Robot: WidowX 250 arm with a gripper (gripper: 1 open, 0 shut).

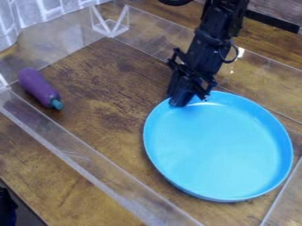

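Note:
A large blue plastic lid or shallow tray (218,146) lies on the wooden surface at the right. The black gripper (183,93) reaches down from the top to its far upper-left rim, its tips low at that rim. The fingers look closed; whether the rim is between them cannot be made out.
A purple cylinder with a teal end (38,86) lies at the left against a clear plastic edge. A small clear plastic frame (109,19) stands at the back left. Bare wood (88,128) fills the middle left. Clear edges border the area.

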